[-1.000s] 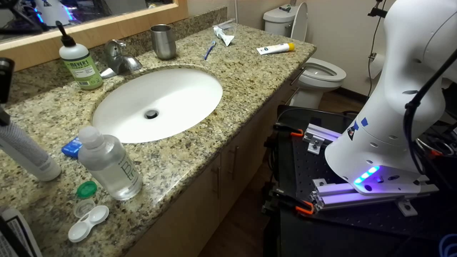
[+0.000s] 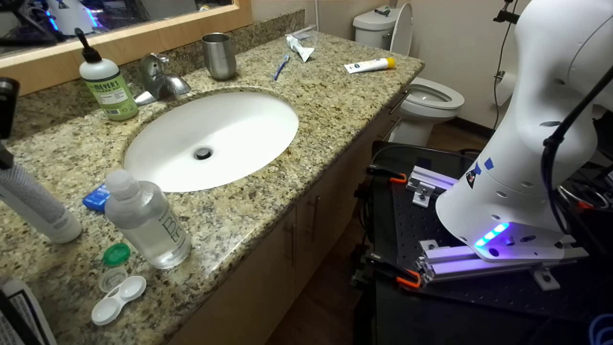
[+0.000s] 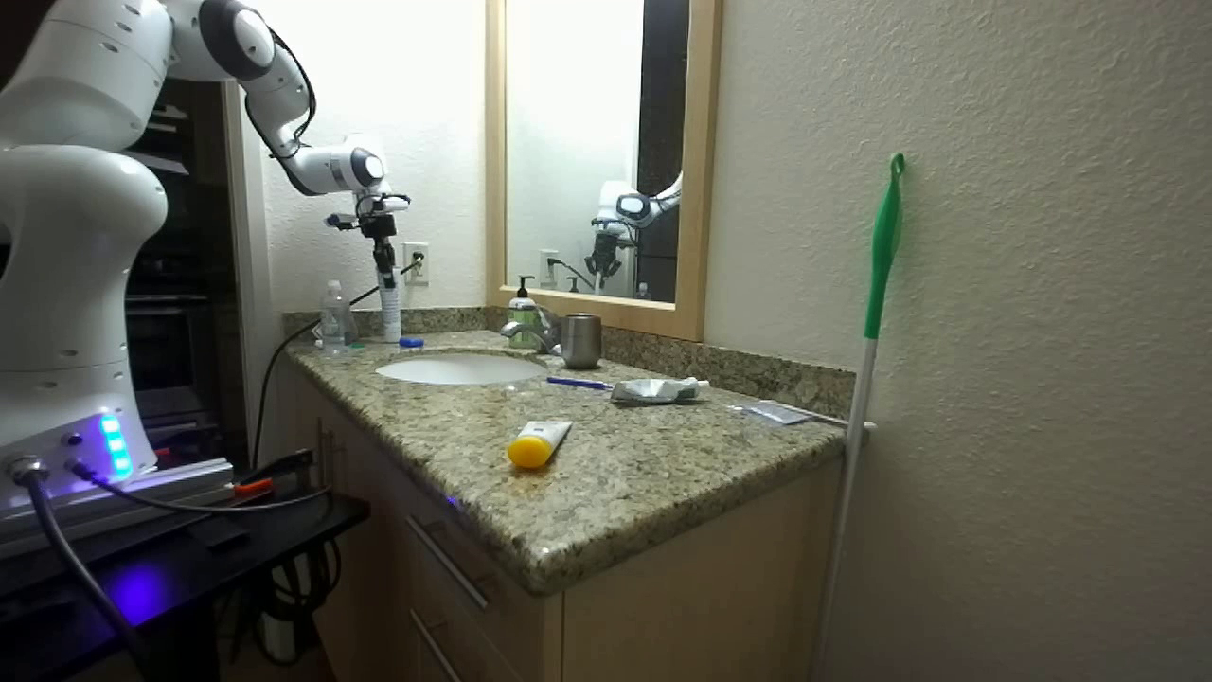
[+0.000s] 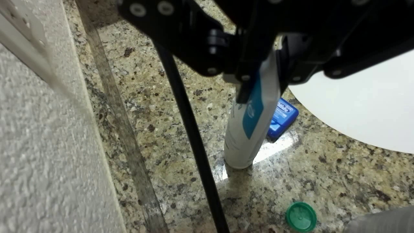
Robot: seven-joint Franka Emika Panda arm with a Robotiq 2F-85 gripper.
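Observation:
A tall white bottle with a blue label (image 4: 248,124) stands near upright on the granite counter in the wrist view. My gripper is shut on its upper part, one finger on either side. In exterior view 2 the same white bottle (image 3: 389,313) is below my gripper (image 3: 386,273), near the back wall. Exterior view 1 shows only the bottle's lower part (image 2: 43,210) at the left edge, with a bit of a dark finger (image 2: 5,158) above it. The bottle's top is hidden between the fingers.
A blue floss box (image 4: 282,116) lies close by the bottle. A clear bottle (image 2: 149,221), green lid (image 2: 117,254) and white lens case (image 2: 119,299) are near the front edge. A black cable (image 4: 190,124) passes beside the bottle. The sink (image 2: 253,138) is empty.

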